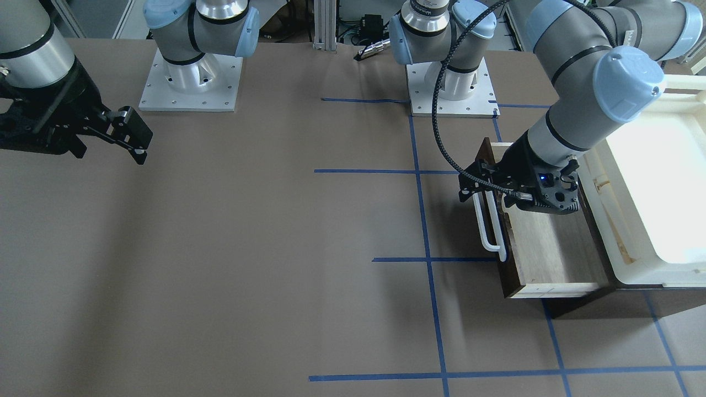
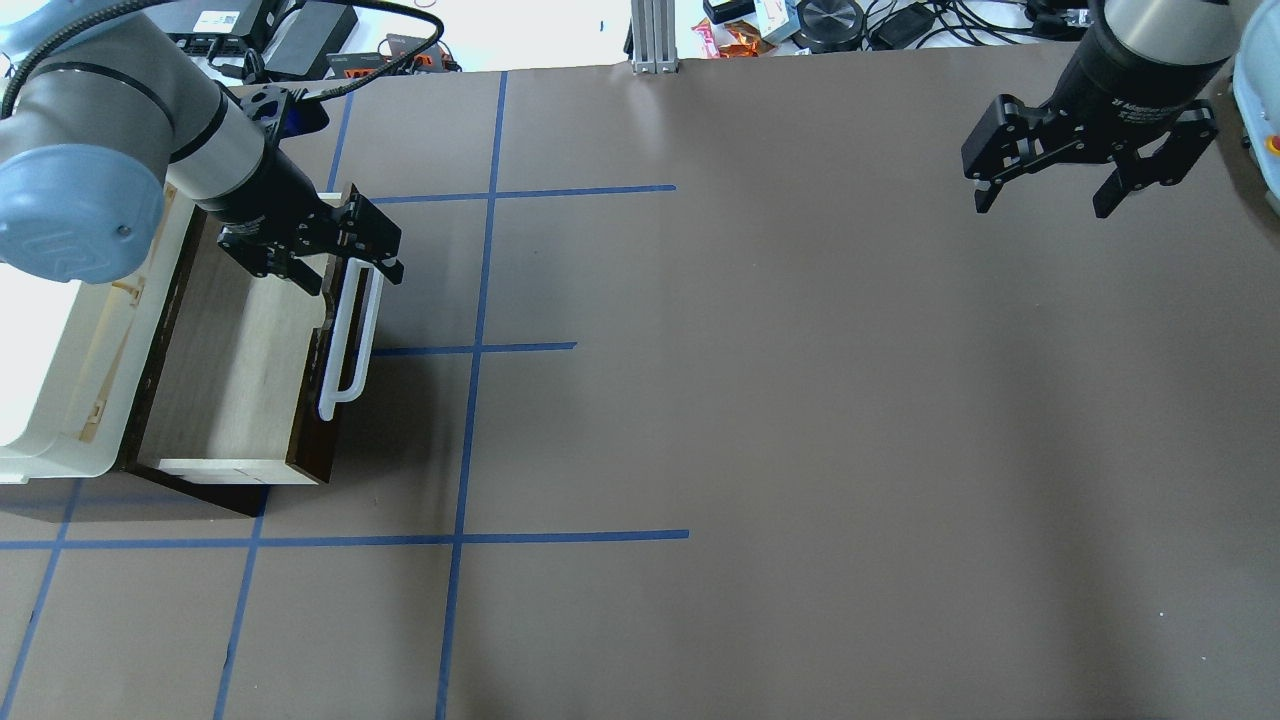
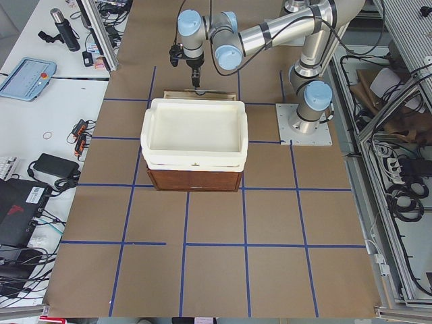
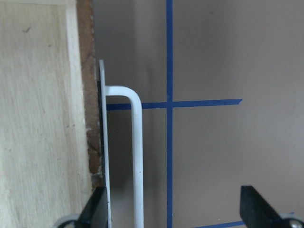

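Observation:
A wooden drawer (image 1: 552,251) with a dark front and white bar handle (image 1: 501,241) is pulled out beneath a white plastic bin (image 1: 655,192); in the top view the drawer (image 2: 234,372) looks empty. My gripper (image 2: 348,274) is over the handle's far end. In the wrist view the handle (image 4: 137,152) runs vertically between my open fingers, which stand wide apart at the lower edge, with nothing seen held.
The taped tabletop (image 1: 278,251) is clear left of the drawer. A second arm's black gripper (image 2: 1080,156) hangs at the other side, and further arm bases stand along the back edge.

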